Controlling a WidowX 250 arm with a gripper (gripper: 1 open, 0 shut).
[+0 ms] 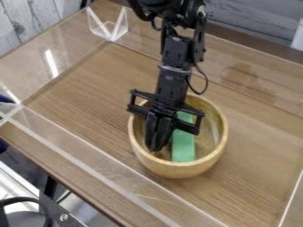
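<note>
My gripper point(157, 133) reaches down into a round tan bowl point(207, 158) near the middle of the view, its fingertips low inside the bowl's left half. A flat green object point(183, 147) lies in the bowl, just right of the fingers and partly behind the black gripper. The fingers look close together; whether anything is between them is hidden in the dark overlap.
The wooden table point(83, 97) is mostly clear around the bowl. A small transparent container point(108, 25) stands at the back left. Black cables point(27, 202) lie at the lower left edge.
</note>
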